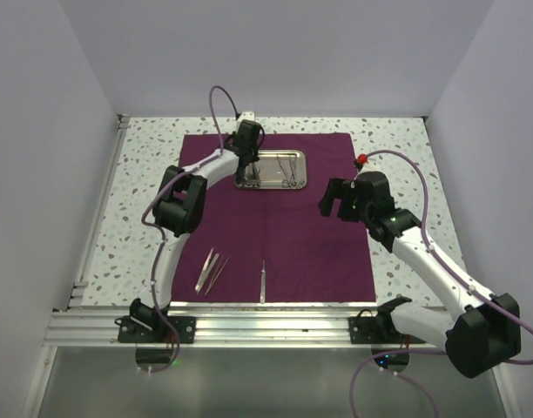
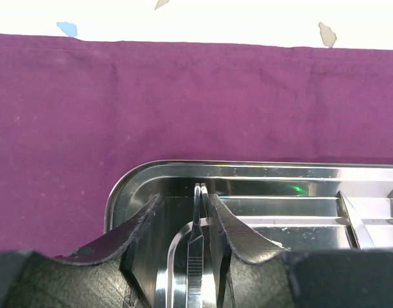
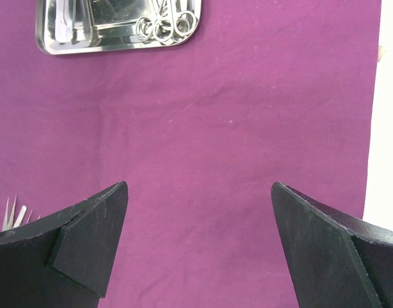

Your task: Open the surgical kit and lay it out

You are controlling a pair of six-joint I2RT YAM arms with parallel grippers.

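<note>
The steel tray lies on the purple cloth at the back, holding scissors-like tools and other instruments. My left gripper is down in the tray's left end, part open around a slim steel tweezer-like instrument; whether its fingers touch it I cannot tell. My right gripper is open and empty over the cloth, right of and nearer than the tray.
On the near left of the cloth lie several slim instruments, and a single long one at the near middle. The middle of the cloth is clear.
</note>
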